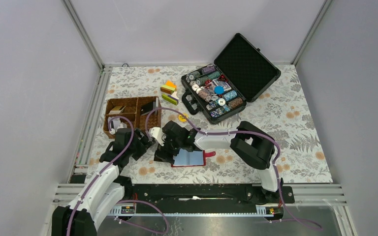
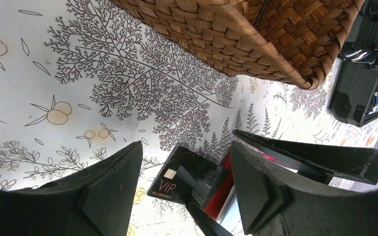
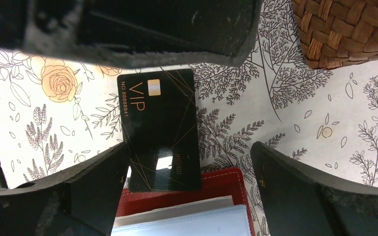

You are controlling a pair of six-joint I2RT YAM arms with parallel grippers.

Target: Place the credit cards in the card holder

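A black VIP card (image 3: 163, 130) lies flat on the patterned table, its near end at the red holder's edge. The card holder (image 1: 189, 158) lies spread open, with pale blue pages (image 3: 192, 222) inside the red cover. My right gripper is open low above the card, which shows between its fingers; none of it is gripped. Left of it, my left gripper hangs partly open over the table with nothing gripped. In the right wrist view a dark part of the left gripper hides the area beyond the card.
A woven basket (image 1: 161, 129) with compartments stands just behind both grippers. An open black case (image 1: 241, 104) of poker chips is farther back, beside small coloured packs (image 1: 167, 90). The table's right side is clear.
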